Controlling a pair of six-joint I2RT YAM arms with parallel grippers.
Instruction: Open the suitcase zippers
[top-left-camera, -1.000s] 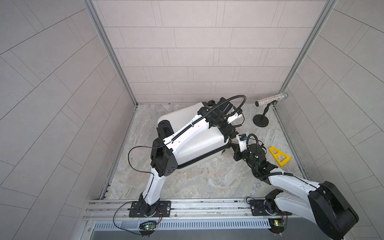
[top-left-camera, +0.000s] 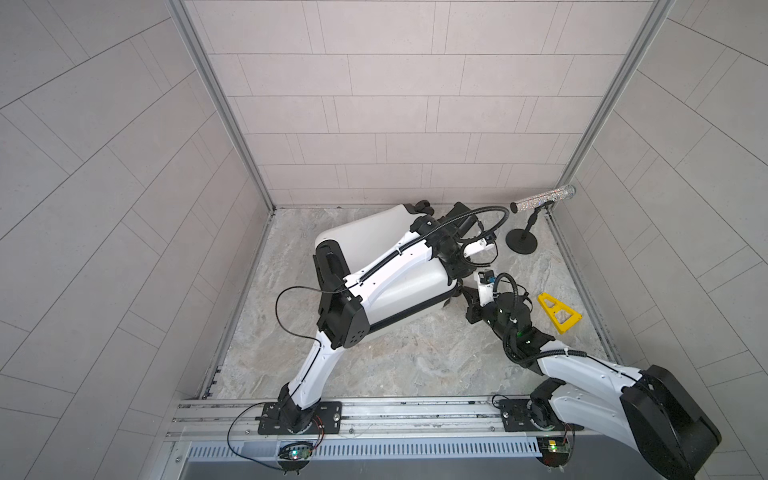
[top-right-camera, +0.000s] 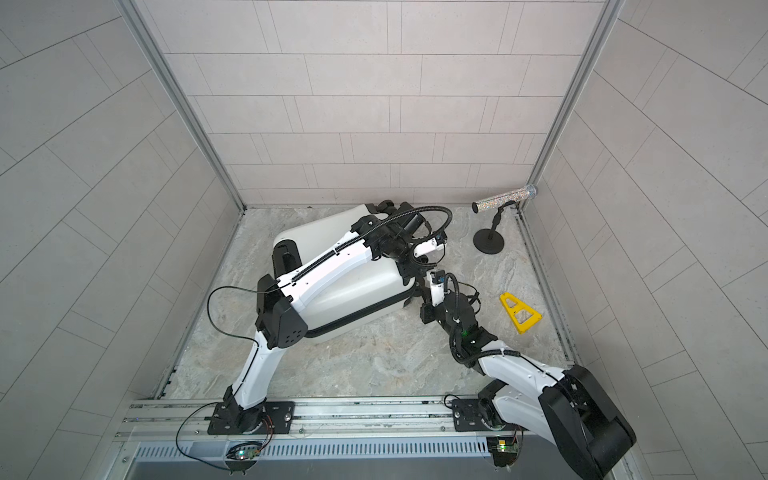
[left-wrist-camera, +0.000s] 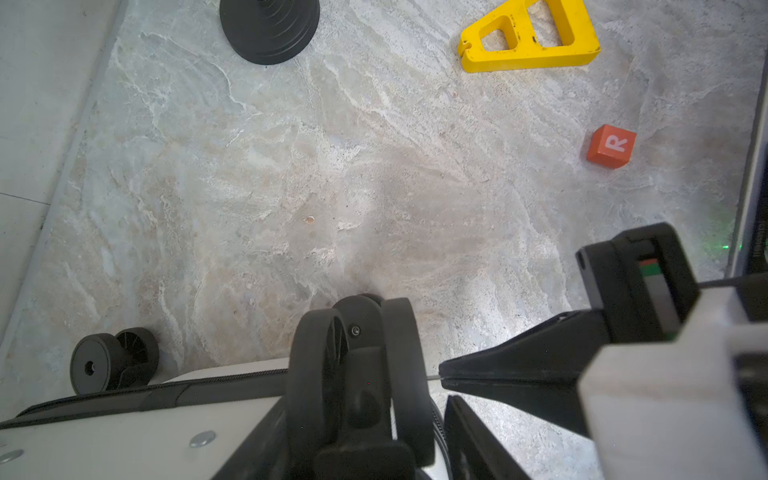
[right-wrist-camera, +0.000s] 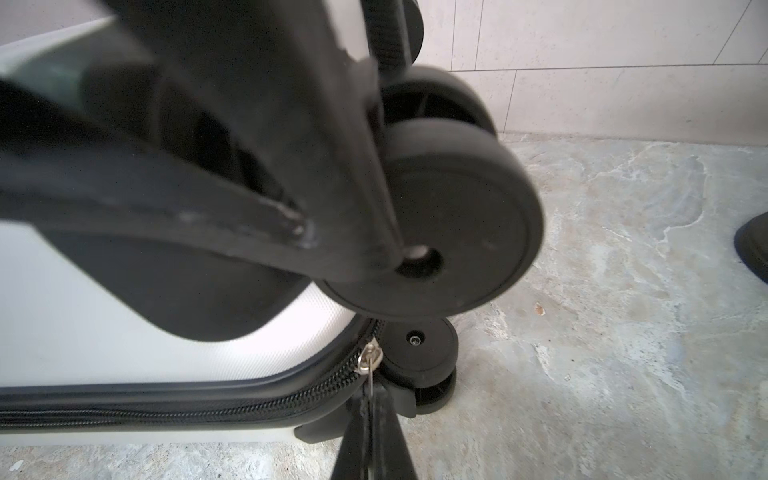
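The white suitcase (top-left-camera: 400, 293) lies on the floor with black wheels and zipper band. My left gripper (top-left-camera: 462, 272) is over its right end; in the left wrist view a black wheel (left-wrist-camera: 406, 360) fills the space at its fingers, and I cannot tell whether it touches. In the right wrist view the silver zipper slider (right-wrist-camera: 368, 357) sits at the corner below the wheel, and my right gripper is shut at its thin pull tab. The left gripper's black fingers loom above, near the wheel.
A black stand (top-left-camera: 521, 240) with a glittery tube is at the back right. A yellow triangular piece (top-left-camera: 559, 312) and a red cube (left-wrist-camera: 611, 145) lie on the right floor. Walls enclose the space.
My left arm has shifted toward the right and front over the suitcase end. The right gripper has stayed almost in place.
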